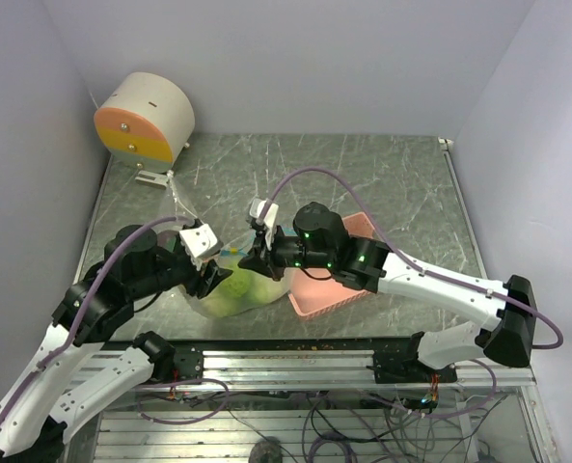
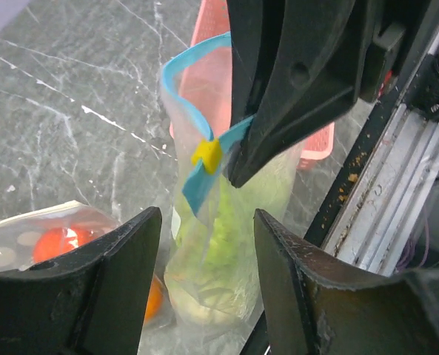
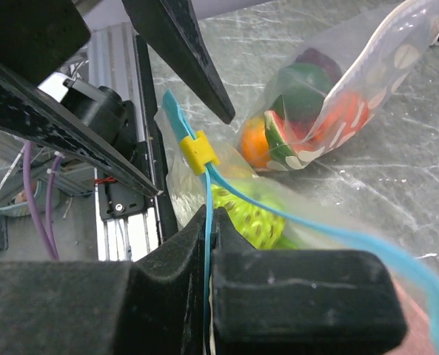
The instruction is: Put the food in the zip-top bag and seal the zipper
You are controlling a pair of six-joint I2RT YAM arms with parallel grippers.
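A clear zip top bag with a light-blue rim (image 2: 183,103) and green food (image 2: 223,233) inside stands over the counter. Its yellow slider (image 3: 198,153) sits at one end of the zipper strip. My right gripper is shut on the thin blue strip, close to the slider. Reaching in from the left, my left gripper is partly open, its fingers (image 3: 193,66) on either side of the slider end with a gap between them. No contact between these fingers and the slider shows. From above, the arms hide much of the rim.
Beside it lies a second clear bag holding red, orange and dark green food (image 3: 308,81). A pink basket (image 1: 314,307) stands under the right arm. At the back left is a cream, orange and yellow bread box (image 1: 146,116). The back right counter is free.
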